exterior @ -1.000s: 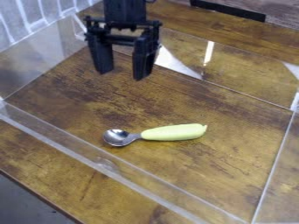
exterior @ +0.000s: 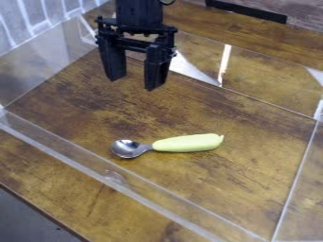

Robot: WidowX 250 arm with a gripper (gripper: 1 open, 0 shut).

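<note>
A spoon with a silver bowl (exterior: 127,148) and a thick, pale yellow-green handle (exterior: 188,143) lies on the wooden table in the lower middle, bowl to the left. Above and behind it, at the top of the camera view, my black gripper (exterior: 135,68) hangs open, its two fingers apart with nothing between them, clear of the spoon.
Transparent low walls (exterior: 149,200) border the wooden work area (exterior: 89,113) on the sides. The surface around the spoon is otherwise clear. A white slatted object (exterior: 44,21) stands at the top left, and a dark strip lies at the back right.
My gripper has shifted very slightly over the last second and looks sharper now. The spoon has not moved.
</note>
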